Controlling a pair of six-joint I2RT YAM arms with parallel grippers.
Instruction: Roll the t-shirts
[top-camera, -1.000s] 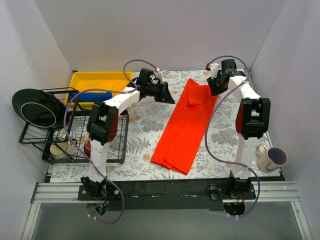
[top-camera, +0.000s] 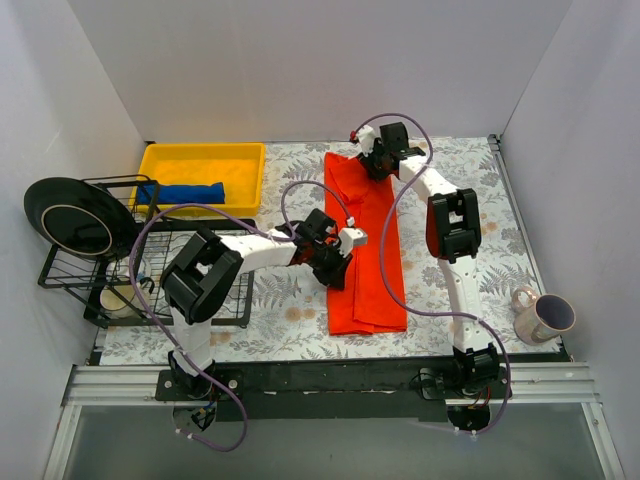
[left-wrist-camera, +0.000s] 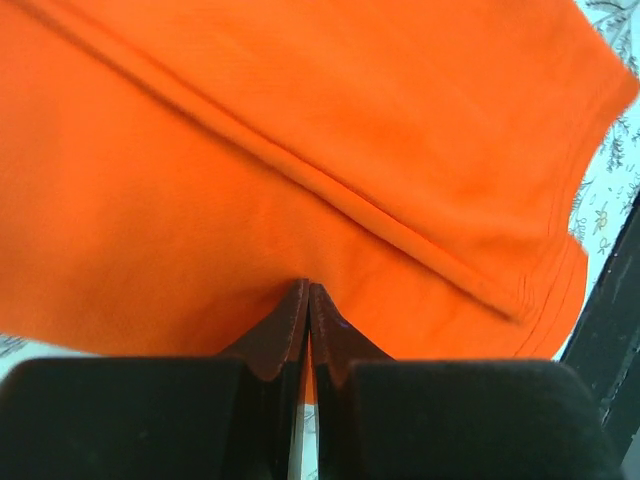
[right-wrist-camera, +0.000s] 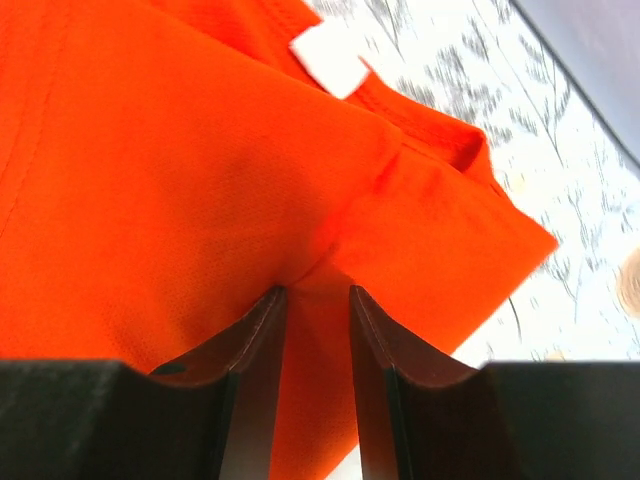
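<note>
A red-orange t shirt (top-camera: 368, 300) lies folded into a long strip down the middle of the table, running nearly straight from back to front. My left gripper (top-camera: 338, 284) is low over its front half; in the left wrist view the fingertips are shut together against the fabric, with no cloth clearly between them. At the far end, my right gripper (top-camera: 374, 172) is over the shirt's back right corner. Its fingers (right-wrist-camera: 250, 345) stand part open on the cloth, a small gap between them. A white tag (right-wrist-camera: 328, 58) shows near the collar.
A yellow bin (top-camera: 205, 152) holding a rolled blue cloth (top-camera: 190, 194) stands at the back left. In front of it is a black dish rack (top-camera: 235, 312) with a black pan (top-camera: 80, 218). A mug (top-camera: 545, 318) sits at the right edge. Table on the shirt's right is otherwise clear.
The shirt has turned from slanted to nearly straight, its back end shifting left with my right gripper. My left gripper has come forward and down onto the shirt's front half.
</note>
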